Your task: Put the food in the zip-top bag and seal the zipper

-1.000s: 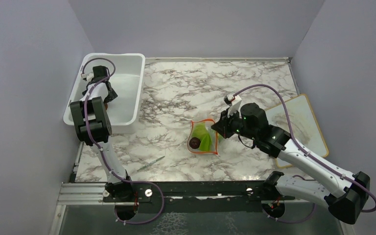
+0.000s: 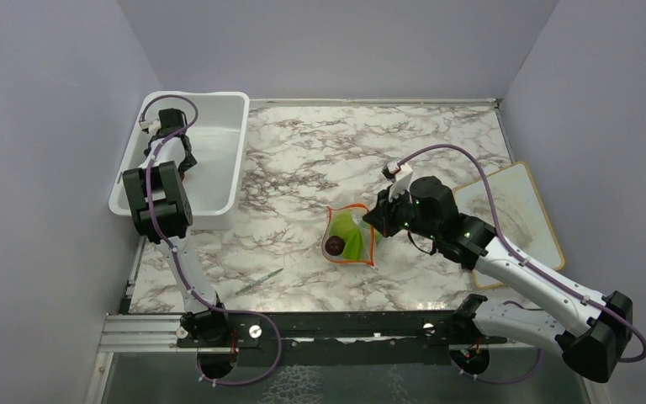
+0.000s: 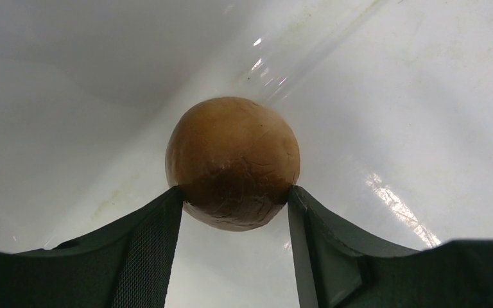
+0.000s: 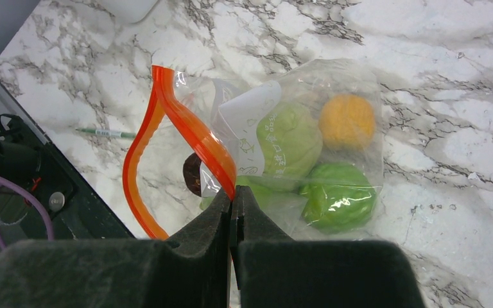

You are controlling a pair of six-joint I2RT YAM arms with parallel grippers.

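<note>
In the white bin (image 2: 219,151) at the left, my left gripper has its fingertips either side of a brown round food item (image 3: 231,141), touching it. At the table's centre-right, the open zip bag (image 2: 345,236) with orange rims holds green items (image 4: 340,196), a yellow one (image 4: 346,122) and a dark one (image 4: 191,168). My right gripper is shut at the bag's orange edge, pinching it.
A pen (image 2: 258,281) lies on the marble table near the front left. A light board (image 2: 505,202) is at the right. The back middle of the table is clear.
The left arm has shifted slightly within the bin. The right arm and bag look nearly unchanged.
</note>
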